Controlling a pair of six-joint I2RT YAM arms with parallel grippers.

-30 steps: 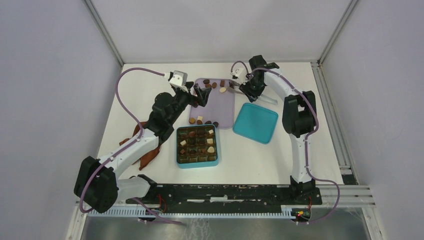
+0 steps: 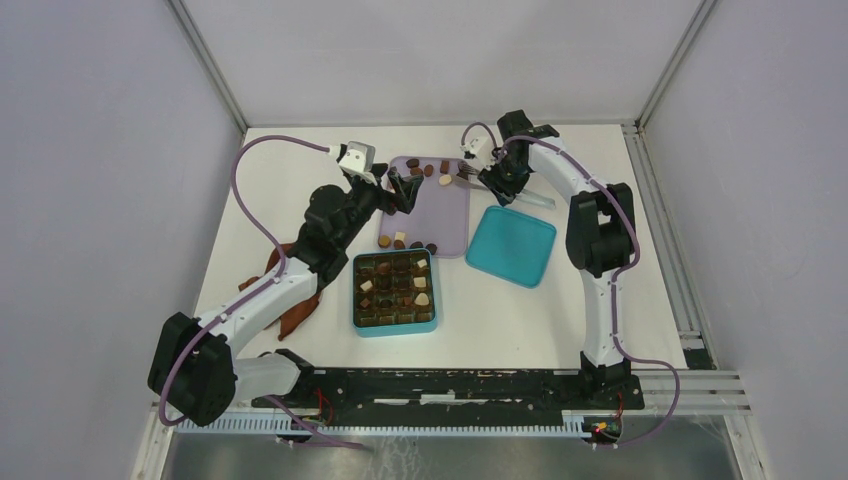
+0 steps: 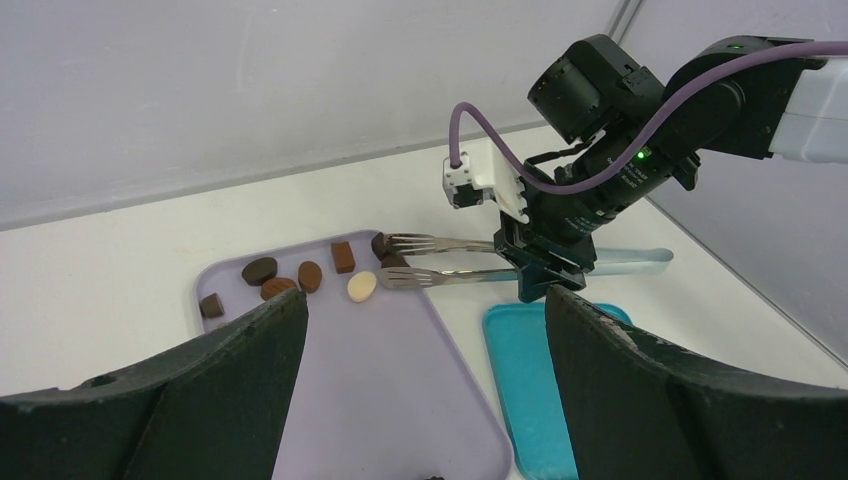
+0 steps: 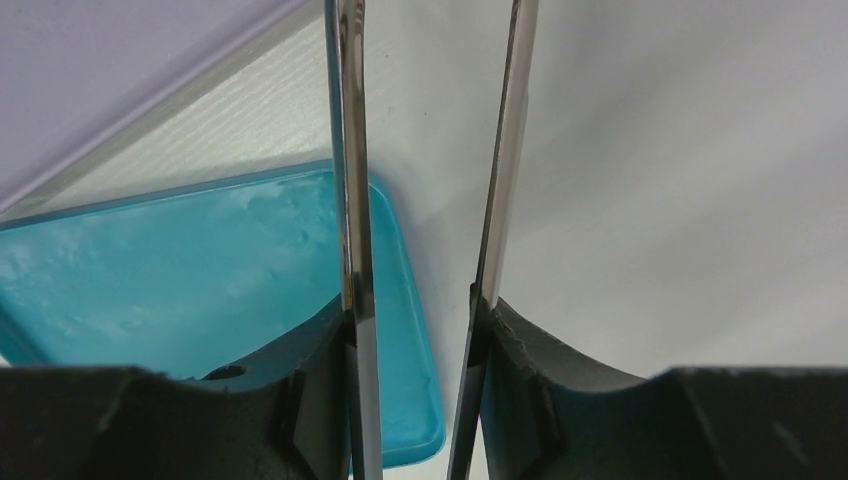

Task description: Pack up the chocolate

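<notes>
Assorted chocolates lie along the edges of the lilac tray (image 2: pixel 430 210), among them a white round one (image 3: pixel 362 286) and a brown square (image 3: pixel 342 257). The chocolate box (image 2: pixel 394 292) below has a gold compartment insert, partly filled. My right gripper (image 2: pixel 461 175) reaches over the tray's back-right corner holding long fork-ended tongs, parted, at dark chocolates; whether they grip one is unclear. Its tips are out of frame in the right wrist view. My left gripper stands open above the tray's left side, nothing between its fingers.
An empty teal tray (image 2: pixel 510 247) sits right of the lilac tray, under the right arm. Brown cloth-like items (image 2: pixel 298 310) lie beside the left arm. The front-right table is clear.
My right gripper's fingertips have shifted very slightly at the tray's back-right corner. The left arm has not moved.
</notes>
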